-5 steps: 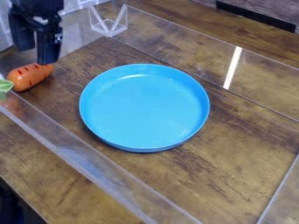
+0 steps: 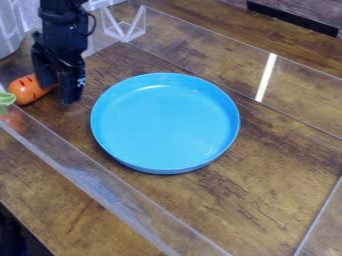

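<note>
The black gripper (image 2: pixel 59 80) hangs at the upper left, lower than the rim of the view and just right of an orange toy carrot (image 2: pixel 30 88), whose green top (image 2: pixel 6 100) reaches the left edge. Its fingers are open, and the gripper hides part of the carrot. A round blue plate (image 2: pixel 164 122) lies in the middle of the wooden table, to the right of the gripper.
Clear plastic strips border the work area (image 2: pixel 241 190), with a small clear piece (image 2: pixel 123 26) at the top. Bare wood lies right of and below the plate.
The gripper has moved down and to the right, lowering beside the carrot. The carrot and plate look in the same places.
</note>
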